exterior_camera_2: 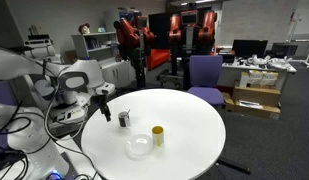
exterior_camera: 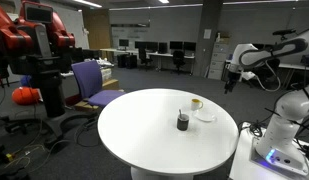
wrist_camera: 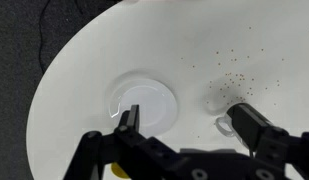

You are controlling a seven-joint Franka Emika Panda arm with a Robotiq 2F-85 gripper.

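My gripper stands open above the round white table [exterior_camera: 129,125], its two fingers wide apart with nothing between them. A dark mug [exterior_camera: 182,123] is upright on the table, with something thin rising from it. In the wrist view, the mug [wrist_camera: 227,126] is mostly hidden behind the right finger. A clear or white shallow dish [exterior_camera_2: 139,146] lies near a yellow mug [exterior_camera_2: 157,135]. That dish [wrist_camera: 148,104] is beyond the left finger in the wrist view, while the gripper covers most of the yellow mug [wrist_camera: 119,171].
Small brown specks [wrist_camera: 234,75] are scattered on the table near the dark mug. A purple chair [exterior_camera_2: 205,75] stands close to the table's edge. Much of the tabletop is bare.
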